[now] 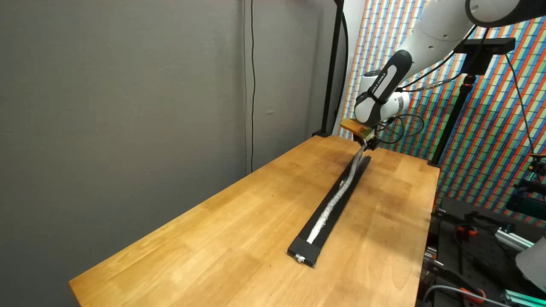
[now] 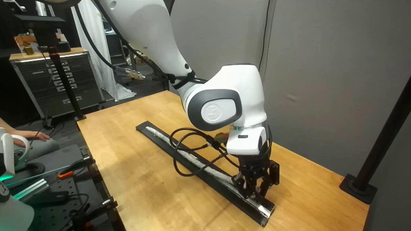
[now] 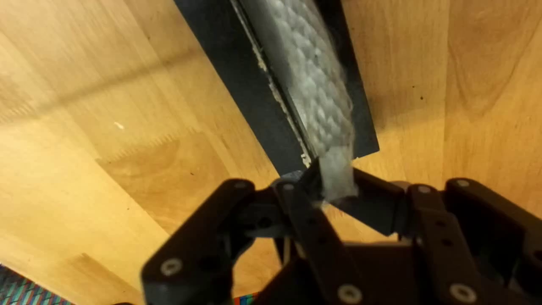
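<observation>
A white braided rope (image 1: 331,207) runs along a long black channel (image 1: 353,197) lying on the wooden table. At the channel's near end in exterior view 1, the rope meets a black end piece (image 1: 304,250). My gripper is shut on the rope's other, smooth-wrapped tip (image 3: 337,173), close to the channel's open end. In the wrist view the rope's raised stretch (image 3: 320,81) curves above the groove, toward the channel's right side. In exterior view 2 the gripper (image 2: 252,194) hangs low over that end, and its fingers hide the rope's tip.
Bare tabletop (image 1: 204,240) surrounds the channel. Black posts stand at the table's edge, one by the wall (image 1: 331,71) and another (image 1: 453,120) on the opposite side. Loops of cable (image 2: 181,152) hang from the wrist over the channel.
</observation>
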